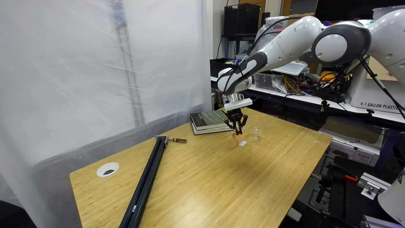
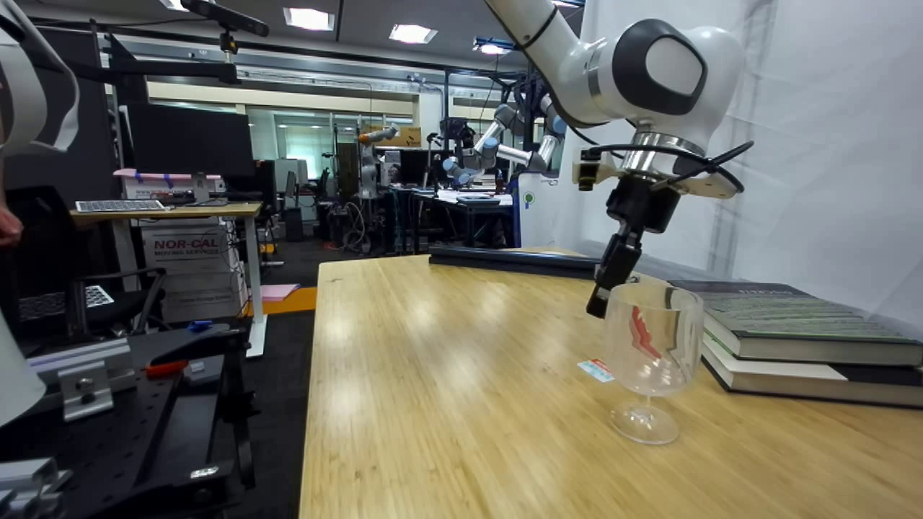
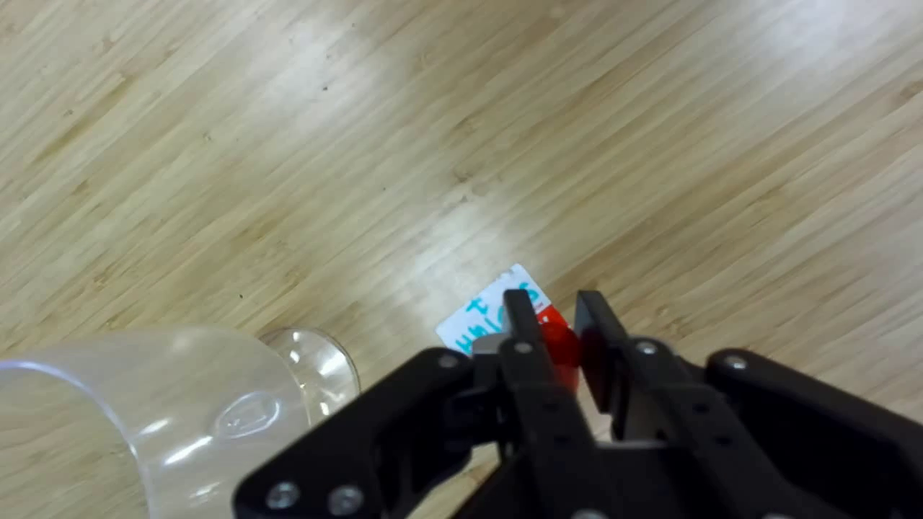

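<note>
My gripper is shut on a small red object [image 3: 562, 344], which shows between the fingertips; its full shape is hidden. In exterior view 1 the gripper [image 1: 238, 133] hangs tilted above the table, close to a white and red card [image 1: 242, 143]. That card [image 3: 474, 321] lies flat below the fingers in the wrist view, its red end partly covered by them. Beside the gripper stands an upright, clear stemmed glass [image 2: 650, 380]. Through its bowl part of the red object [image 2: 641, 332] is visible. The glass [image 3: 216, 424] is at lower left in the wrist view.
Two stacked books [image 1: 213, 121] lie near the curtain, just behind the gripper. Further left are a screwdriver [image 1: 180, 140], a long black rail [image 1: 144, 182] and a white disc [image 1: 108, 169]. The table's front and middle [image 1: 227, 182] are clear.
</note>
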